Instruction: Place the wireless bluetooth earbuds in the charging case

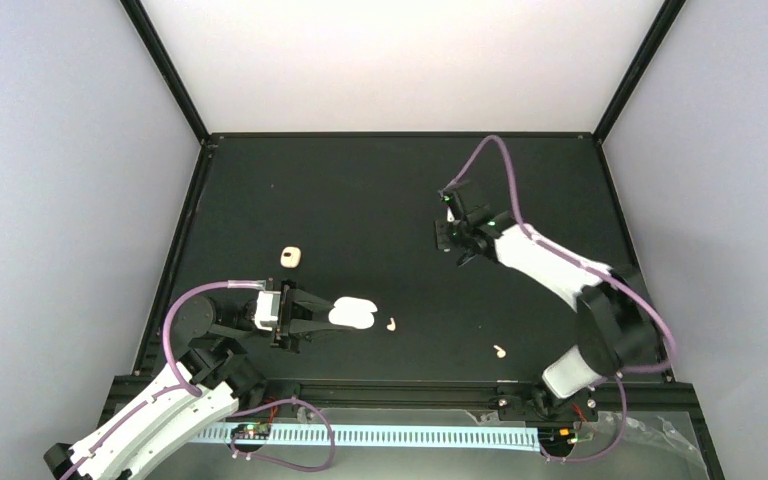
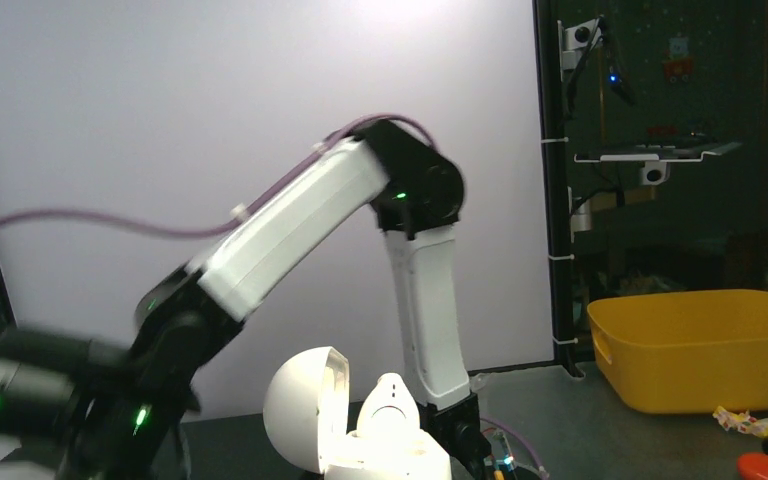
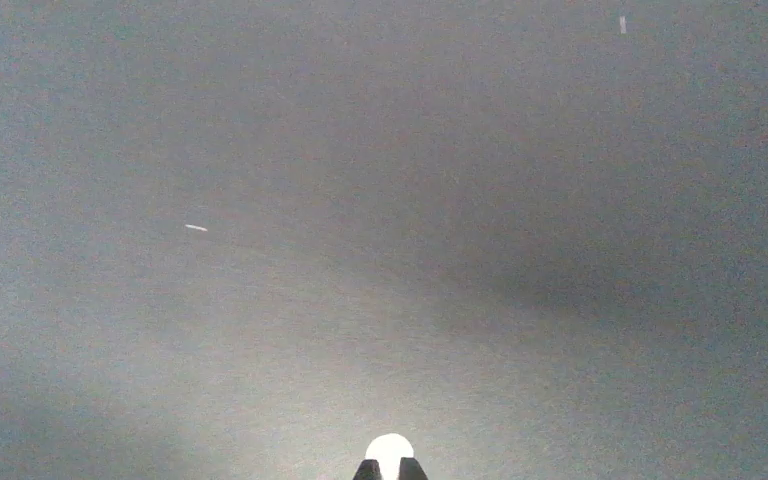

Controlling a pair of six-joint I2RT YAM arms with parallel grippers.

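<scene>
The white charging case [image 1: 353, 313] is held with its lid up, my left gripper [image 1: 336, 313] shut on it. In the left wrist view the open case [image 2: 390, 428] shows its lid and inner face; the fingers there are hidden. My right gripper is shut on a small white piece [image 3: 390, 447] with a rounded end, seemingly an earbud; most of it is out of view. Two white earbuds lie on the table: one earbud [image 1: 392, 324] just right of the case, another earbud [image 1: 500, 351] farther right, near the front edge.
A small cream-white box [image 1: 290, 257] with a dark spot lies on the black mat [image 1: 360, 200], behind the left gripper. Mat with two white earbuds on it lies between the two arms. The yellow basket [image 2: 700, 350] stands beyond the workspace frame.
</scene>
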